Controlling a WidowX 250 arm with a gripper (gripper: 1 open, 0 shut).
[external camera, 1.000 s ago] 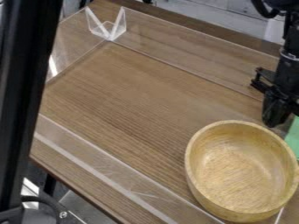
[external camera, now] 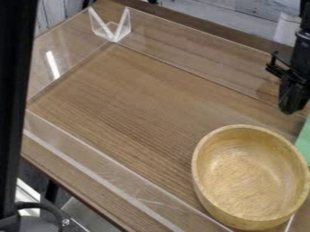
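Note:
My black gripper [external camera: 288, 91] hangs at the right edge of the view, partly cut off, its fingertips pointing down above a green object [external camera: 303, 143] that shows only in part at the right edge. It looks shut, and nothing shows between its fingers. A round wooden bowl [external camera: 248, 177] stands in the lower right, below and a little left of the gripper.
The wooden table [external camera: 133, 100] is clear across its middle, bordered by clear plastic strips. A folded clear bracket [external camera: 109, 25] stands at the back left. A dark post [external camera: 10, 82] fills the left edge, with a gap beside the table's edge below.
My gripper has risen, moving up in the view and slightly right, away from the green object. The bowl has not moved.

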